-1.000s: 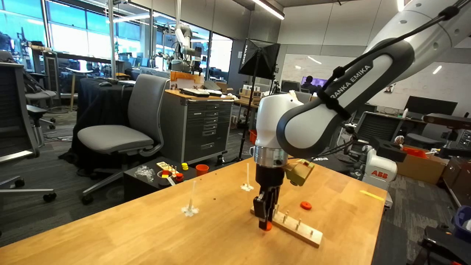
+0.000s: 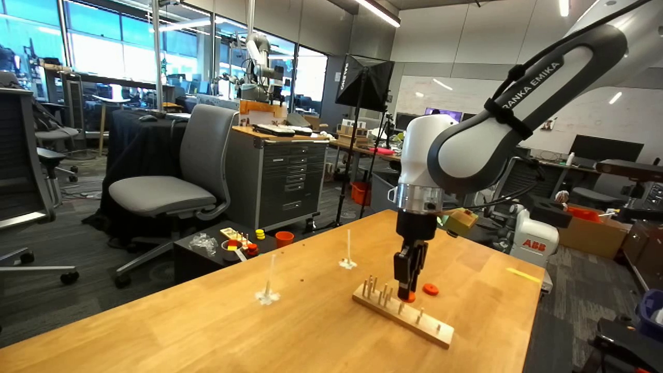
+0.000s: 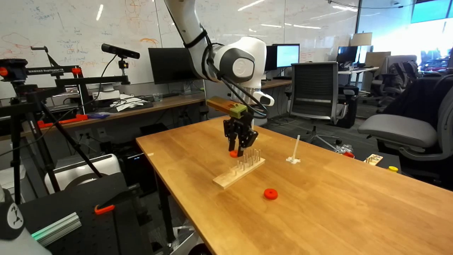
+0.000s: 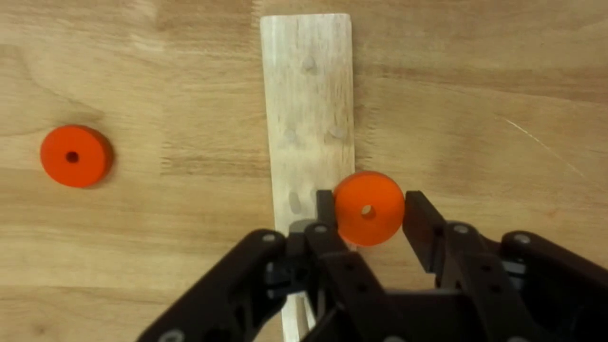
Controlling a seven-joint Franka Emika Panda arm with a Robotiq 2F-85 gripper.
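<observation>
My gripper is shut on an orange disc (image 4: 365, 225) with a small hole through its middle. In the wrist view, the disc covers part of the right edge of a pale wooden peg board (image 4: 308, 97). Exterior view 1 has my gripper (image 2: 407, 293) over the middle of the board (image 2: 436, 334), near its shorter pegs. Taller pegs (image 2: 371, 285) stand towards the board's other end. A second orange-red disc (image 4: 71, 165) lies flat on the table, apart from the board; exterior view 2 shows that loose disc (image 3: 270, 194) in front of it.
Two thin white upright rods, one nearer (image 2: 270, 276) and one farther (image 2: 348, 247), are fixed to the wooden table (image 2: 205, 311) left of the board in exterior view 1. Around them the tabletop is mostly clear. A low black stand beside the table carries an orange cup (image 2: 284, 239).
The arm has moved right and slightly up in exterior view 1, carrying the held disc from the near side of the board to over it. The loose disc and board have stayed put.
</observation>
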